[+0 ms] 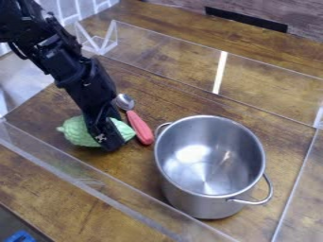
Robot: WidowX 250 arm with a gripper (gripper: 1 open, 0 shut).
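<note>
My black gripper [104, 132] reaches down from the upper left onto a pale green cabbage-like object [79, 132] on the wooden table, its fingers around or over it; whether they are shut on it I cannot tell. Just right of the gripper lies a utensil with a red handle [139, 128] and a metal head [124, 102]. A steel pot [211, 194] with loop handles stands upright and empty at the lower right, apart from the gripper.
Clear plastic edges run along the table's sides. The wooden surface [252, 104] behind the pot is clear. A blue item [13, 230] is at the bottom left corner.
</note>
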